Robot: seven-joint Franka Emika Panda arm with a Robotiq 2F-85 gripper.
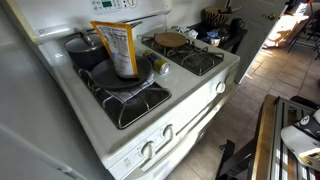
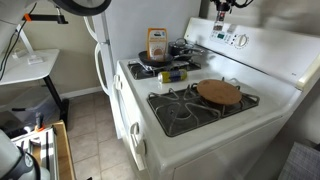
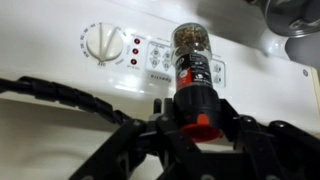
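Note:
A small spice jar (image 3: 193,65) with a black and red label shows in the wrist view, its brown contents visible through the clear part. My gripper is shut on this jar, with the fingers on either side of its dark lower end. A red-orange round part faces the camera. Behind the jar lies the stove's control panel (image 3: 130,88) with its white knob (image 3: 103,42). In exterior view 2 the held jar (image 2: 221,15) hangs in front of the stove's back panel, near the top edge.
Another jar (image 2: 172,75) lies on its side between the burners. An orange bag (image 1: 120,48) stands in a dark pan (image 1: 140,77) beside a pot (image 1: 86,50). A round brown board (image 2: 218,92) covers one burner. The white front strip (image 1: 178,112) is clear.

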